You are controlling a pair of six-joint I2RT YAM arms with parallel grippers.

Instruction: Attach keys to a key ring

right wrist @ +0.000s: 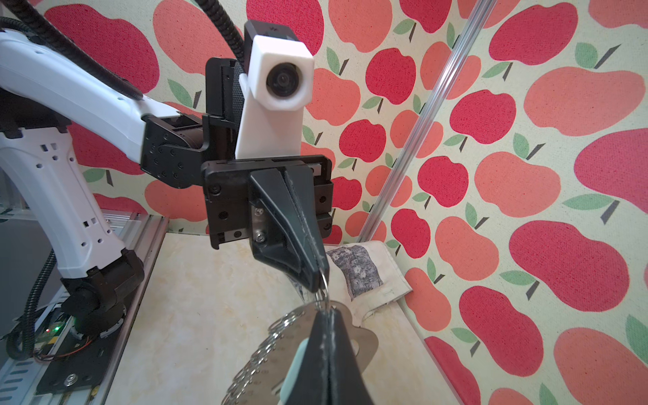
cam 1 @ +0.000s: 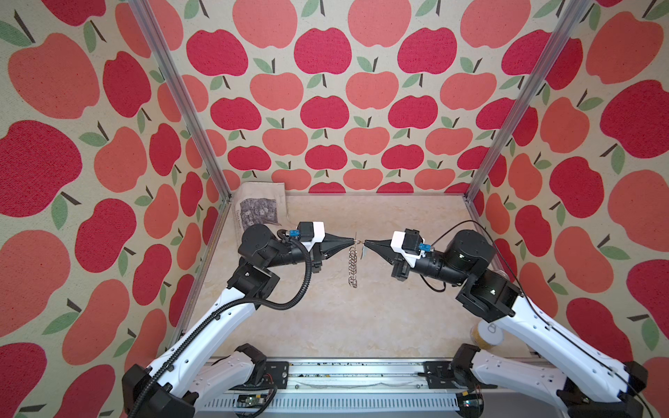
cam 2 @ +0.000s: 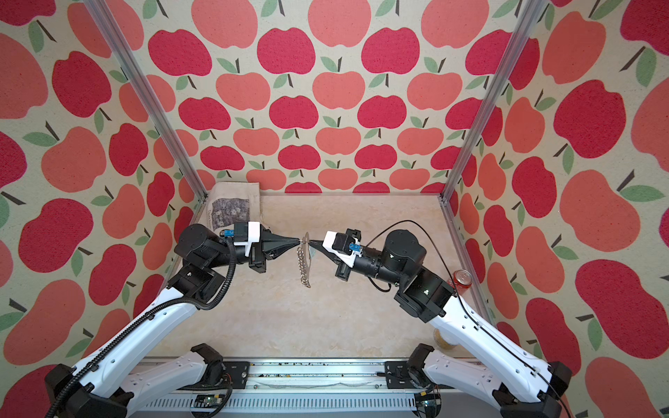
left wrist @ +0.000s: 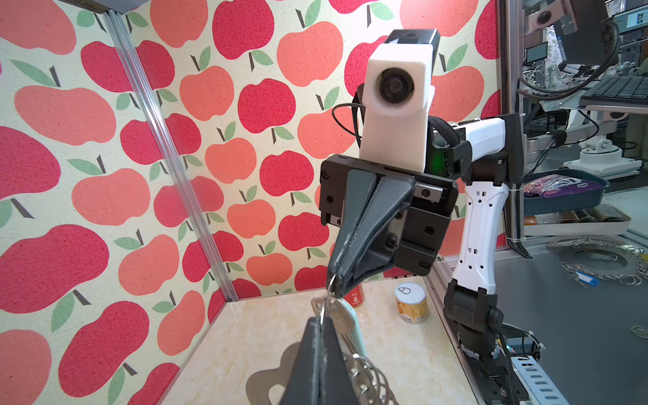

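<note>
Over the middle of the table, my left gripper [cam 1: 353, 241] and right gripper [cam 1: 366, 241] point at each other, tips a small gap apart. Both are shut, and a thin wire ring [left wrist: 323, 312] spans the gap between their tips. A chain of small metal links [cam 1: 352, 268] dangles below. In the right wrist view a flat, rounded metal plate [right wrist: 290, 341] hangs beneath the tips, a pale blue-green piece [right wrist: 295, 374] in front of it. My fingers cover part of the plate in both wrist views. How the pieces are threaded on the ring is too small to tell.
A cloth with a dark print [cam 1: 259, 212] lies at the back left corner. A red can [cam 2: 461, 279] and a yellow can [left wrist: 411, 302] stand along the right side. The table [cam 1: 390, 317] below the grippers is clear.
</note>
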